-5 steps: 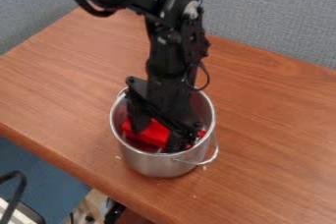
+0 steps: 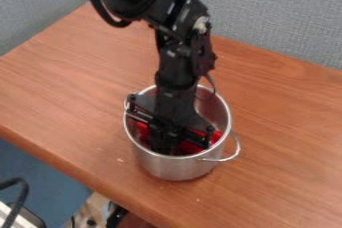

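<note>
A steel pot (image 2: 178, 167) with a side handle stands on the wooden table near its front left edge. Inside it lies a red object (image 2: 194, 145), mostly hidden behind the black gripper (image 2: 167, 137), which reaches down into the pot from above. The gripper's fingertips are hidden.
The wooden table (image 2: 281, 152) is clear to the right and at the back left. Its edge runs along the lower left, with a blue surface and some cables beyond. A grey wall is behind.
The gripper has shifted slightly and sits lower in the pot, covering more of the red object. Its fingers have just closed but missed the red object, and there is nothing between them. The pot and its handle have turned or shifted a little.
</note>
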